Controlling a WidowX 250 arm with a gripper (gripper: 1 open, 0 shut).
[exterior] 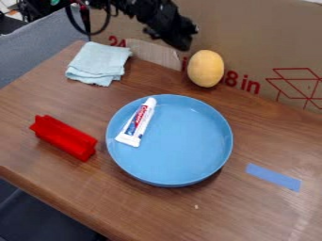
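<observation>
The black gripper (pixel 176 38) is at the top centre, raised behind the table's objects, above and left of a tan egg-shaped object (pixel 205 68). Its fingers are dark and small; it looks shut, with nothing visible between them. A white toothpaste tube (pixel 136 122) lies on the left part of a blue plate (pixel 189 149). A red block-like object (pixel 64 137) lies left of the plate, and a folded light blue cloth (pixel 97 62) sits at the back left.
A cardboard panel (pixel 280 47) stands along the back. A strip of blue tape (pixel 273 177) is on the wooden table (pixel 251 211) to the right. The table's right and front areas are mostly clear; its left edge drops to a dark gap.
</observation>
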